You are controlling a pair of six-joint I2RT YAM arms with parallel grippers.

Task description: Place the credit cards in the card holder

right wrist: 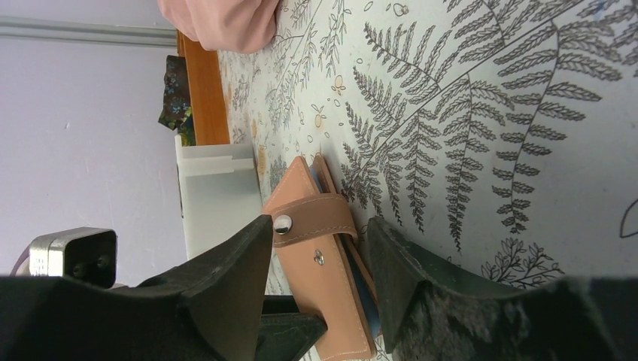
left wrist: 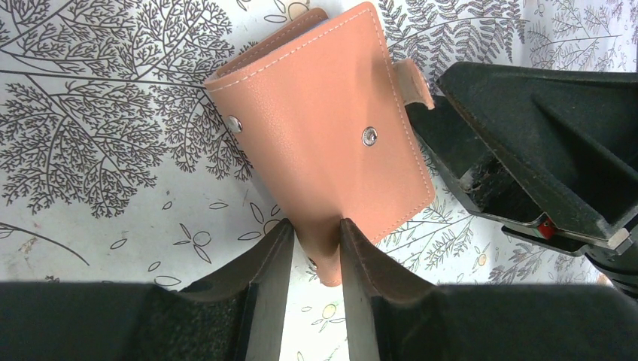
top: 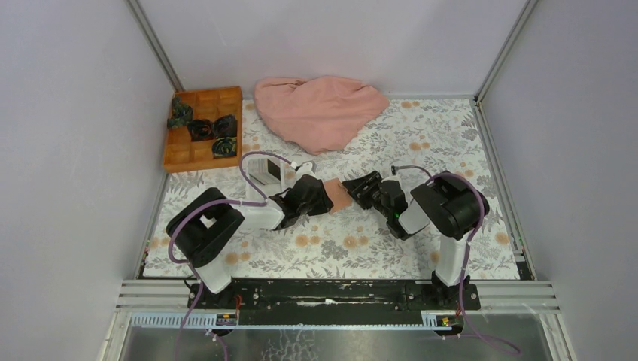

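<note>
On the table the pink leather card holder lies folded, its broad face up. A snap strap crosses its open side with the snap facing out. A thin dark blue edge shows between its halves; whether that is cards or lining is unclear. My left gripper has its fingertips on either side of the holder's near end, the leather bulging between them; how firmly they press cannot be seen. Around the strapped end stands my right gripper, open, fingertips apart from the strap. No loose card shows.
A white rack stands beside the left arm. Behind it is an orange compartment tray with dark items. A pink cloth lies at the back. The patterned table is clear at the front and right.
</note>
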